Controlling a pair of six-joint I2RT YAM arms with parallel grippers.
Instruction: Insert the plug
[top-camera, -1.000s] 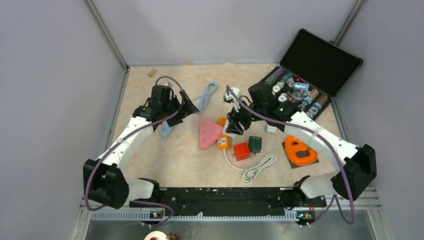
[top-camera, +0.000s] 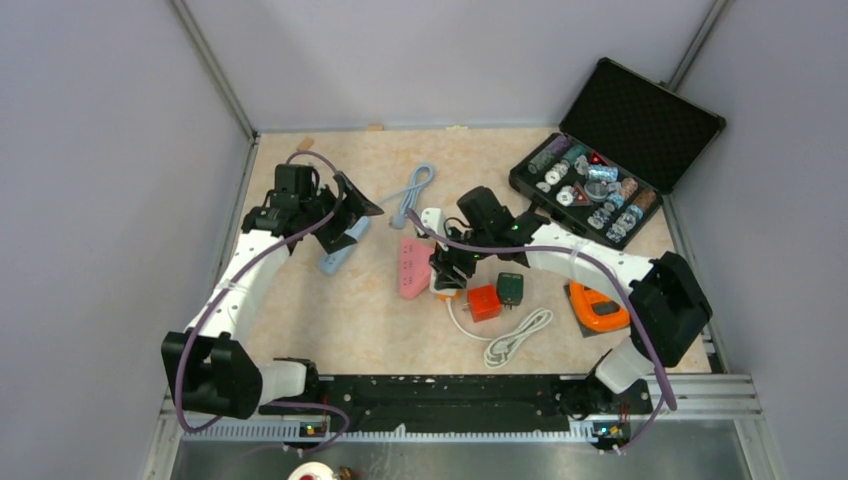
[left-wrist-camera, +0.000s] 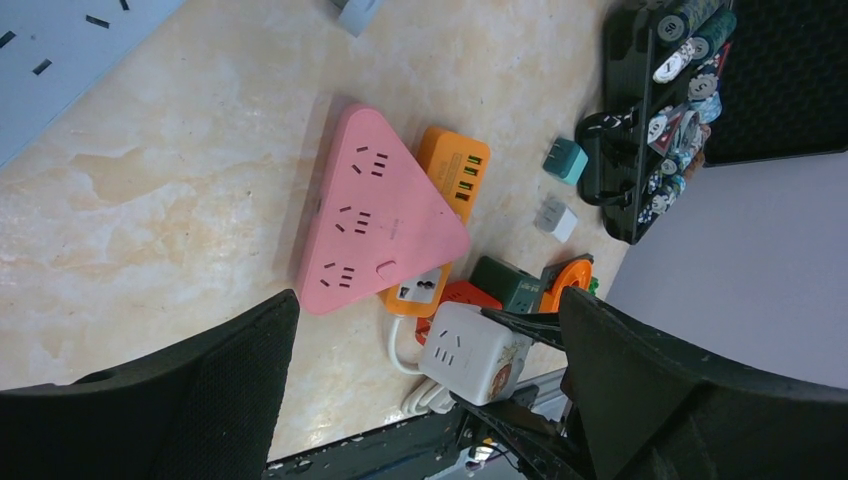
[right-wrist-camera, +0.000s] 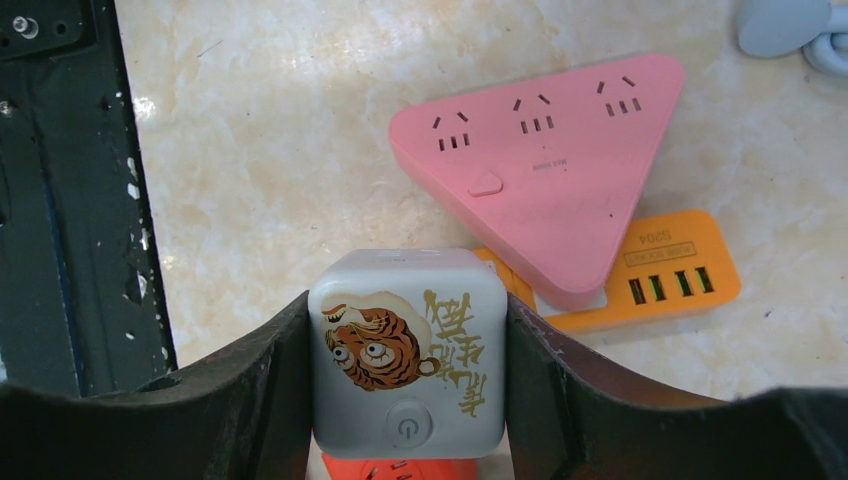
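Observation:
A white cube socket (right-wrist-camera: 405, 350) with a tiger print and a power button fills the space between the fingers of my right gripper (top-camera: 442, 268), which is shut on it above the orange power strip (left-wrist-camera: 455, 160). The cube's socket face (left-wrist-camera: 455, 350) shows in the left wrist view. The pink triangular strip (top-camera: 415, 268) lies partly over the orange one, on the left of the held cube. My left gripper (top-camera: 355, 215) stands open and empty over the pale blue strip (top-camera: 335, 258).
Red (top-camera: 483, 303) and green (top-camera: 509, 289) blocks and a white coiled cable (top-camera: 515, 340) lie at the front. An open case of chips (top-camera: 590, 190) stands back right, an orange loop-shaped object (top-camera: 600, 310) at right. The front left is clear.
My right gripper has moved left and slightly forward with the white cube, now covering much of the orange strip in the top view. The left arm has drawn back slightly to the left.

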